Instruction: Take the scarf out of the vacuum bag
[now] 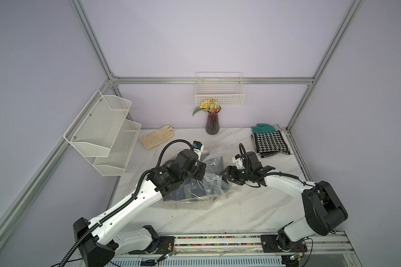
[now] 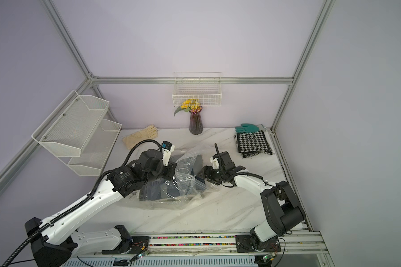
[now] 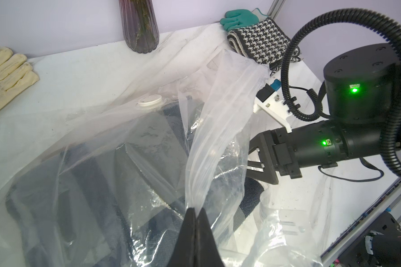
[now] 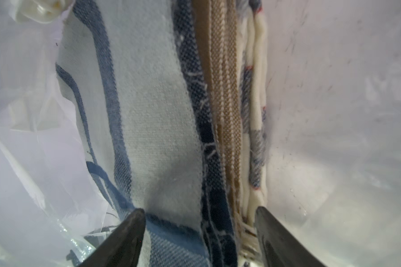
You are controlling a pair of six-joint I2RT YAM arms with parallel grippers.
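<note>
The clear vacuum bag (image 3: 120,164) lies on the table, with the scarf (image 4: 156,102), striped grey and navy and folded, inside it. Its navy end shows at the bag's right-hand opening. Pinched at the tips of my left gripper is a raised fold of the bag's film; that gripper is shut. At the open end, my right gripper has its fingers parted on either side of the scarf's folded edge. Tan and plaid layers show beside the grey face. Whether the fingers touch the cloth cannot be told.
A beige glove (image 1: 157,136) lies at the back left, and a vase with flowers (image 1: 212,122) stands at the back. A houndstooth cloth (image 1: 271,143) and a green glove (image 1: 263,128) lie at the back right. The table's front is clear.
</note>
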